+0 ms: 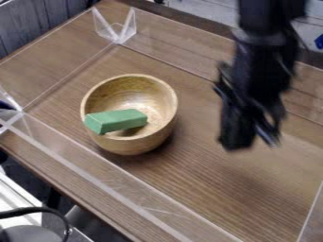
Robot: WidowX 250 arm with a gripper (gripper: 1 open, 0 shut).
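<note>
A light wooden bowl (130, 92) rests on the wooden table, left of centre. A green block (116, 120) sits tilted in its front-left part, against the rim. The dark gripper (243, 130) hangs at the right of the view, to the right of the bowl and apart from it. It is motion-blurred, so its fingers and anything between them cannot be made out.
Clear plastic walls edge the table (190, 189) at the left and back. Bare wood lies in front of and right of the bowl. Pale objects and a cable are at the lower left, outside the table.
</note>
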